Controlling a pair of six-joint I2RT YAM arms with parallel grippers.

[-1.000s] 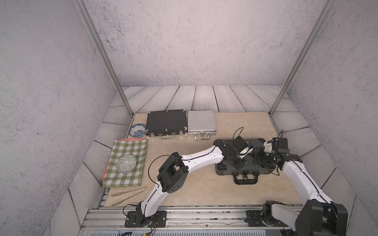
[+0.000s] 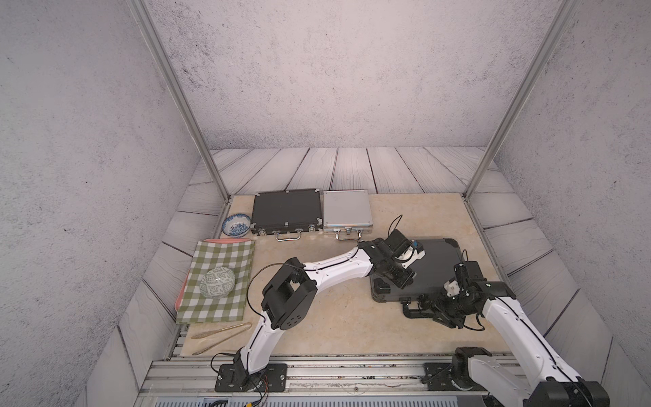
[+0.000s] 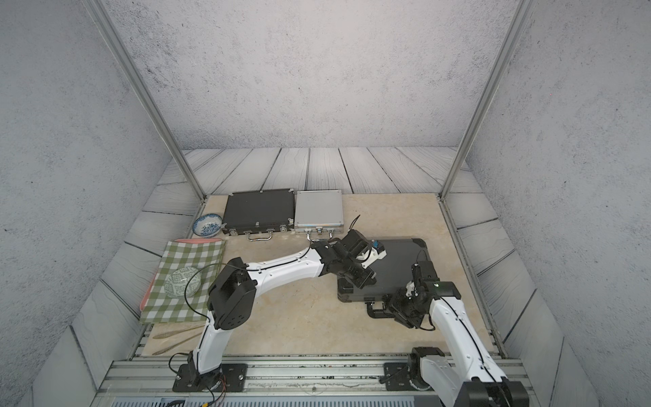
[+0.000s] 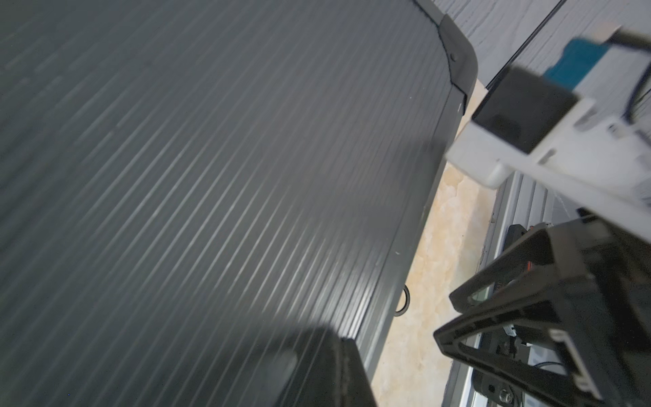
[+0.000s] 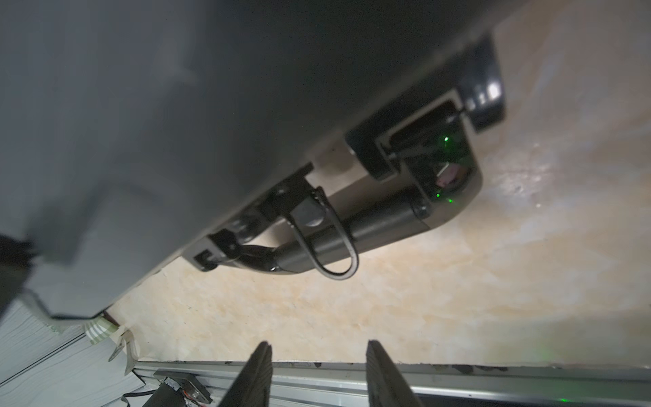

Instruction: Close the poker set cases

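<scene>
A dark grey ribbed case (image 2: 440, 257) lies with its lid down at the table's right. Its handle (image 5: 373, 227) points to the front, and a wire latch loop (image 5: 347, 266) sticks out beside it. Over the lid's left part, my left gripper is shut, nothing visible between its fingers. My right gripper hangs by the case's front edge, fingers part open with only bare table and rail showing between them. At the back, a black case (image 2: 287, 207) and a silver case (image 2: 347, 205) stand side by side, lids down.
On the left lie a green checked cloth (image 2: 237, 271) with a patterned bowl (image 2: 217, 282) on it, a blue-white bowl (image 2: 236, 224) and wooden tongs (image 2: 220, 333). Front-centre table is clear. Both arms hover close together around the grey case.
My right gripper has moved from above the lid forward and down to the handle side. The left gripper has slid slightly left over the lid. The cases have not moved.
</scene>
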